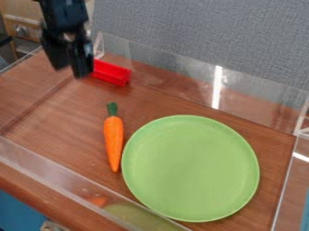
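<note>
My black gripper (68,56) is raised at the upper left, blurred by motion, its fingers open by what shows, away from the carrot. An orange carrot (114,140) with a green top lies lengthwise on the wooden surface, left of a large green plate (191,167) and very close to it. A red block (111,74) lies at the back, just right of the gripper, partly behind it.
Clear low walls edge the wooden surface (49,108) at front, back and right. A grey textured backdrop stands behind. Bare wood spans the left side and the area behind the plate.
</note>
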